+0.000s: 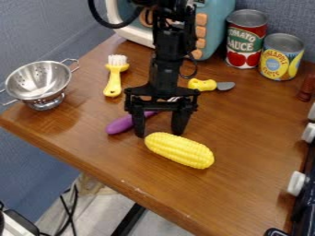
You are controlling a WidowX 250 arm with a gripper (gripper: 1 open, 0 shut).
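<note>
The black gripper (160,120) is lowered over the middle of the wooden table (234,194), its two fingers apart, straddling part of a purple eggplant-like object (123,123). Whether they touch it cannot be told. In front lies a yellow corn cob (179,149). A yellow-handled brush (114,78) lies to the left rear, and a yellow-handled tool (204,85) lies behind the gripper at right.
A metal colander (40,85) sits at the left edge. A tomato can (244,41) and a yellow can (281,60) stand at the back right beside a teal appliance (212,18). Black equipment with white knobs borders the right side. The front right is clear.
</note>
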